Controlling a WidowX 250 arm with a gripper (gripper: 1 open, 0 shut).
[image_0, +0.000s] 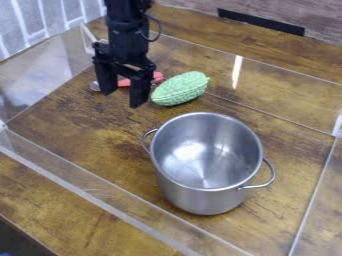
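My black gripper (122, 80) hangs open over the wooden table at the upper left, in front of a small red object (152, 77) that it partly hides. A green textured oblong object (179, 89) lies just right of it. A large steel pot (207, 170) with two side handles stands empty at the lower right. Whether anything is beneath the fingers is hard to tell.
Bare wooden table (74, 175) fills the left and lower left, and the area at the upper right is clear. Clear panels or edges run along the left and right sides.
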